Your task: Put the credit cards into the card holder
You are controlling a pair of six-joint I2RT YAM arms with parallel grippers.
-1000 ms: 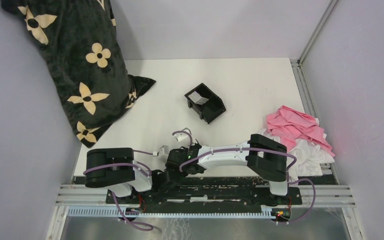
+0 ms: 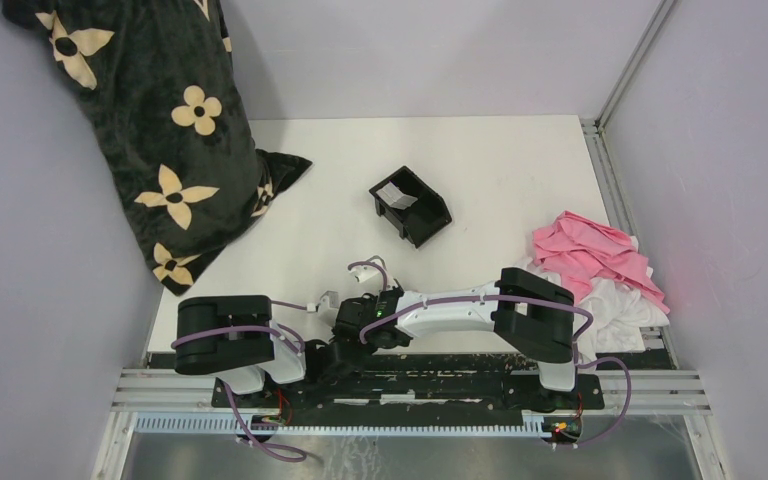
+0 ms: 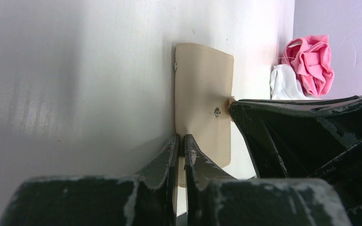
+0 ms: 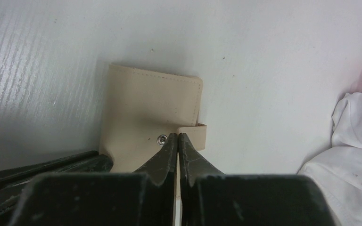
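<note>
In the left wrist view the tan card holder (image 3: 202,80) lies on the table with a snap on its face. My left gripper has its fingertips close together at the holder's near left edge; whether they pinch it is unclear. In the right wrist view my right gripper is shut at the holder's (image 4: 146,103) strap side, on or against the thin flap beside the snap. From the top view both grippers are bunched at the front centre, hiding the holder. A black box (image 2: 425,210) with pale cards (image 2: 396,196) stands behind them.
Pink cloth (image 2: 585,250) and white cloth (image 2: 610,320) lie on the right, and a dark floral blanket (image 2: 160,150) covers the back left. The white table is clear around the box.
The left arm has shifted very slightly to the right at the front centre since a second ago. The box and cloths are unchanged.
</note>
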